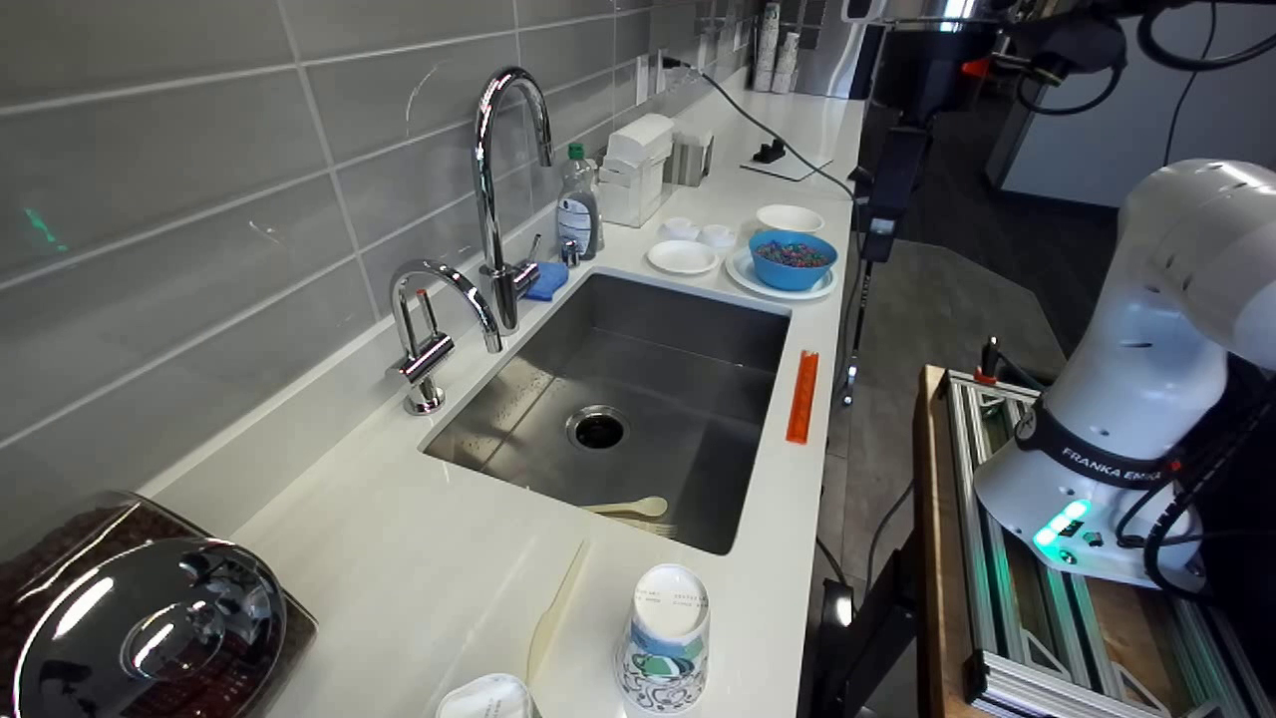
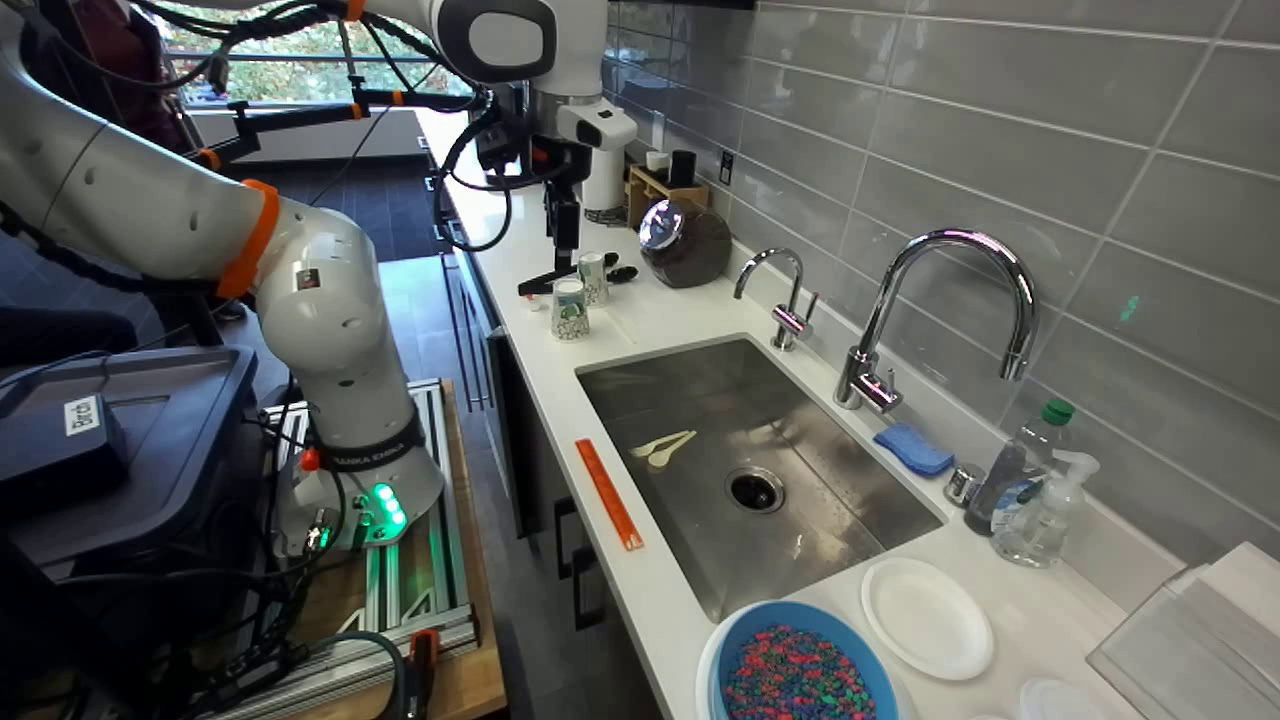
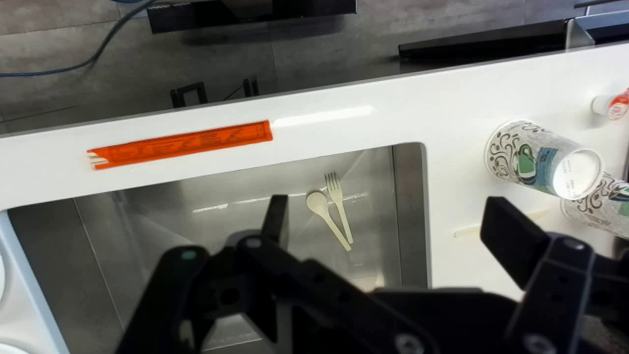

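Note:
In the wrist view my gripper is open, its two black fingers wide apart with nothing between them. A pale spoon [image 3: 318,204] and a pale fork [image 3: 342,206] lie beside each other on the floor of the steel sink [image 3: 236,194]. On the counter to the right is a pale knife [image 1: 553,622]. Two patterned paper cups stand near it, upside down: one cup [image 3: 525,154] near the front edge, another cup [image 3: 607,206] partly hidden behind it. An orange chopstick packet [image 3: 188,144] rests along the counter's front edge.
Past the sink's far end in exterior view 1, a blue bowl [image 1: 786,275] of colourful bits sits on a plate, near a white plate [image 1: 683,257]. A tall faucet [image 1: 484,179] and a small faucet [image 1: 419,347] rise behind the sink. A lidded jar [image 1: 167,634] stands nearby.

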